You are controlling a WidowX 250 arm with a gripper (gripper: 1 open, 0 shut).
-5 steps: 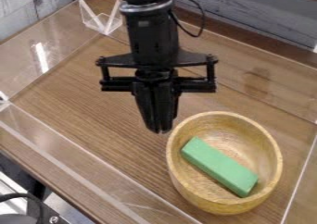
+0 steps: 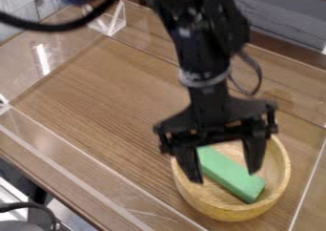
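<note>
My black gripper (image 2: 219, 147) is low over a round light-wood bowl (image 2: 235, 211) at the lower right, its fingers open and spread to either side above a green block (image 2: 232, 178). The block lies slanted inside the bowl, its upper end partly hidden by the gripper. Whether the fingertips touch the block or bowl I cannot tell.
The wooden table (image 2: 90, 92) is mostly clear on the left. A clear plastic object (image 2: 107, 15) stands at the top left. A raised wooden edge runs along the top right, and black cables hang at the upper left and lower left.
The gripper has come down and toward the front right, from behind the bowl to over the green block. The bowl and block look unmoved.
</note>
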